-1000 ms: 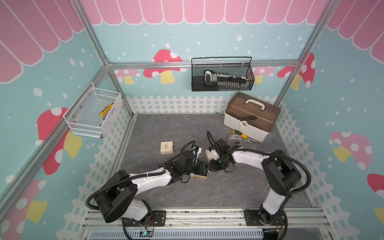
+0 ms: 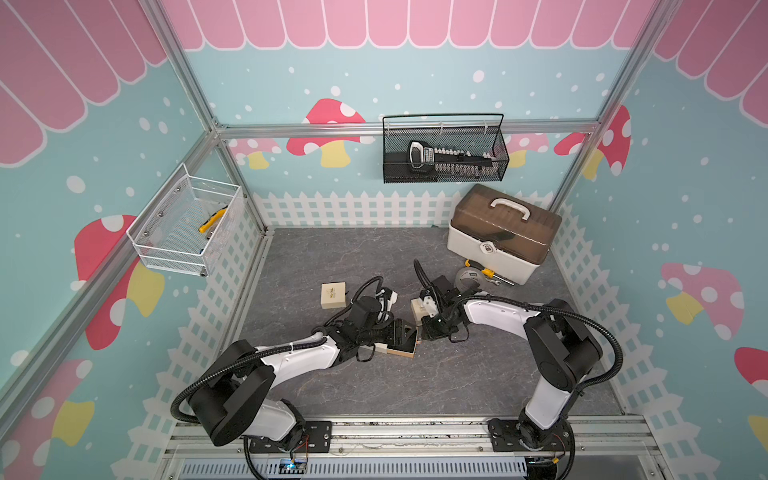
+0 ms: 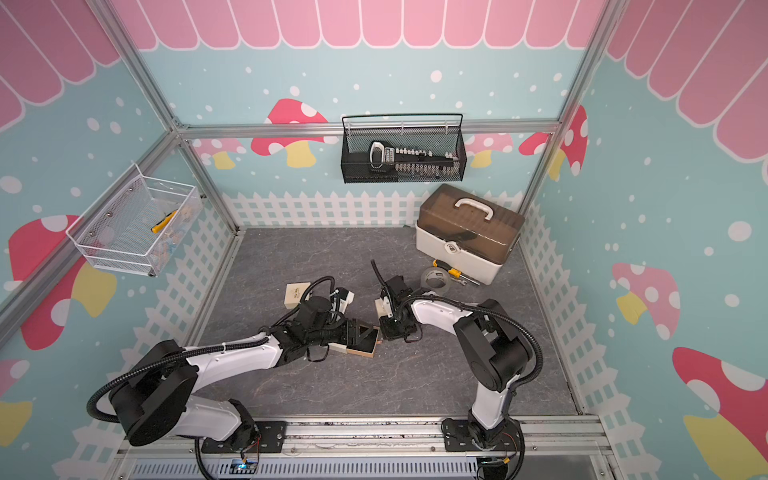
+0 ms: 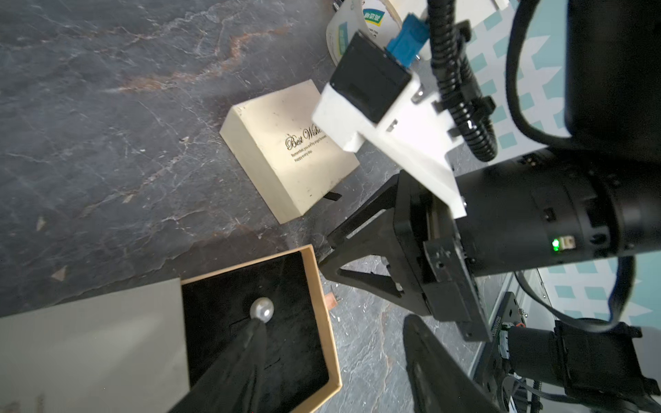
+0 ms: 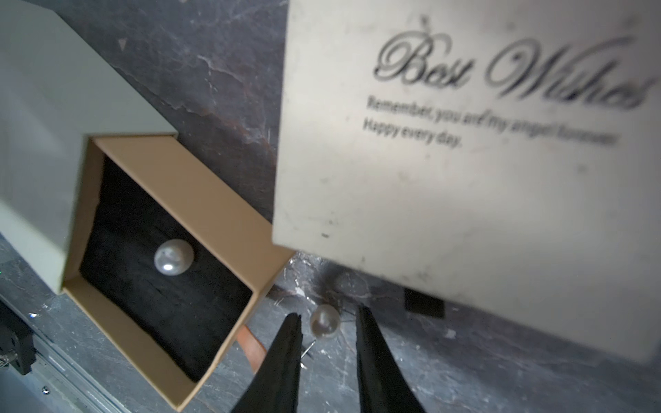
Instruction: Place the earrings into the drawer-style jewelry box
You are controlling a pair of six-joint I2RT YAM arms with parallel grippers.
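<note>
A drawer box [image 4: 96, 344] is pulled open, one pearl earring [image 4: 261, 309] resting on its black insert [image 5: 137, 289]. A second pearl earring [image 5: 325, 320] lies on the table outside the drawer, between the open fingertips of my right gripper. My left gripper is over the open drawer with its fingers apart and nothing seen between them. A closed "Best Wishes" box [image 5: 468, 192] sits beside the drawer, next to the right gripper.
Another small box [image 2: 333, 294] lies to the left. A toolbox [image 2: 502, 240], tape roll [image 3: 435, 279] and screwdriver [image 2: 480, 269] stand at back right. The rear middle of the table is clear.
My left gripper has moved slightly left, showing more of the open drawer. The right arm looks unchanged.
</note>
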